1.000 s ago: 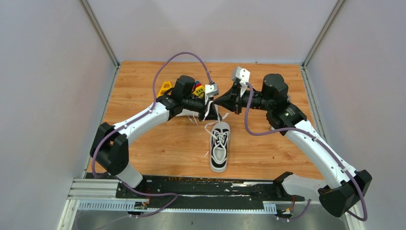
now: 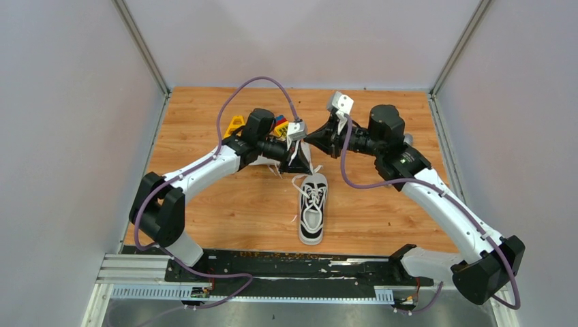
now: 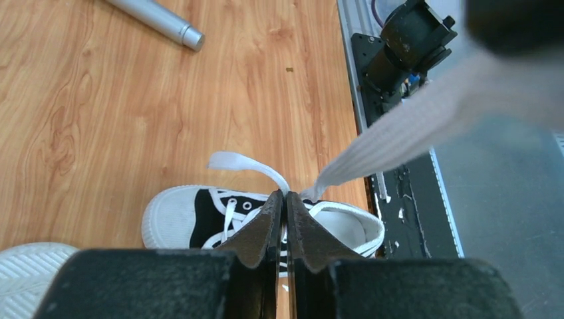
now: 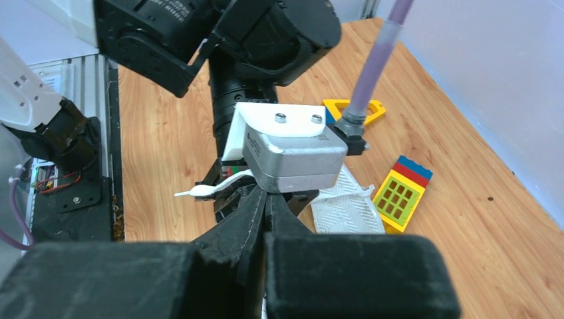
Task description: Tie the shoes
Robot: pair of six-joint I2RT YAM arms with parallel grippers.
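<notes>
A black-and-white sneaker (image 2: 313, 208) stands at the middle of the table, its toe towards the back wall. Over its toe, my left gripper (image 2: 311, 172) has its fingers together on a white shoelace (image 3: 249, 162), whose flat end sticks out to one side in the left wrist view. Another stretch of lace (image 3: 406, 123), blurred, rises from near those fingertips to a dark shape at the upper right. My right gripper (image 2: 306, 140) is shut beside the left gripper's camera. In the right wrist view a lace end (image 4: 199, 191) reaches its fingertips, partly hidden by that camera.
A second shoe, sole up (image 4: 346, 203), lies behind the left arm, near a block piece of yellow, red and blue (image 4: 402, 194) and a yellow-handled piece (image 4: 368, 111). A grey cylinder lies to the right. The front right table is clear.
Over the last second my right gripper moved slightly left. My left gripper has shifted slightly down towards the shoe's toe. The shoe stays put.
</notes>
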